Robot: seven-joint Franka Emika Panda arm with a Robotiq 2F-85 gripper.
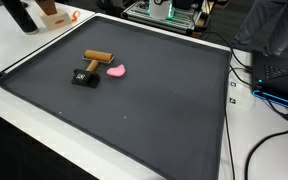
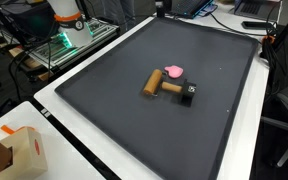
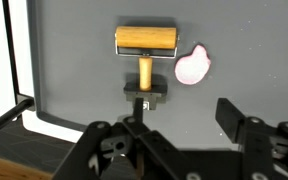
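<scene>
A roller tool lies on the dark board, its brown cylinder (image 1: 99, 56) joined by a short tan handle (image 3: 145, 74) to a black block (image 1: 84, 78) with a pale mark. From the other side, the same roller (image 2: 153, 82) and block (image 2: 188, 91) show clearly. Beside the roller is a flat pink piece (image 3: 192, 66), apart from it. In the wrist view my gripper has its fingertips well apart and nothing between them. The left fingertip appears just beside the black block; contact cannot be judged. The exterior views do not clearly show the gripper.
Most of the dark board (image 1: 154, 110) is bare, with a white table border around it. A black device (image 1: 279, 82) with cables stands at the right. Brown and white items (image 2: 12, 154) sit at the near left corner in exterior view 2.
</scene>
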